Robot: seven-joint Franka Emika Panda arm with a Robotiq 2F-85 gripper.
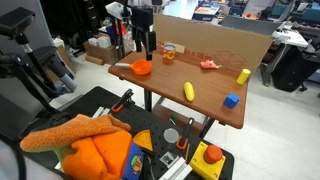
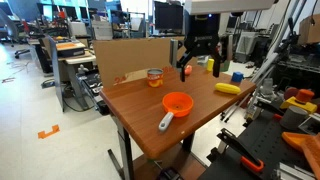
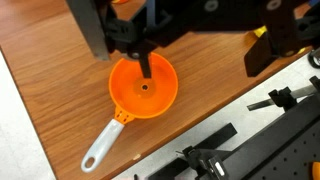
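An orange pan-like bowl (image 1: 141, 67) with a pale grey handle (image 2: 165, 122) sits on the wooden table near its edge. In the wrist view the bowl (image 3: 145, 88) is below the gripper, its inside empty but for a small dark spot, and its handle (image 3: 102, 143) points to the lower left. My gripper (image 1: 135, 46) hangs above the bowl, pointing down. The fingers (image 3: 90, 25) are wide apart with nothing held between them. A gap shows between gripper and bowl in the first exterior view.
A yellow banana-like object (image 1: 188, 91), blue block or cup (image 1: 231, 100), yellow cylinder (image 1: 243, 76), reddish object (image 1: 209, 64) and orange container (image 1: 169, 50) are spread over the table. Bare wood (image 2: 140, 98) lies left of the bowl.
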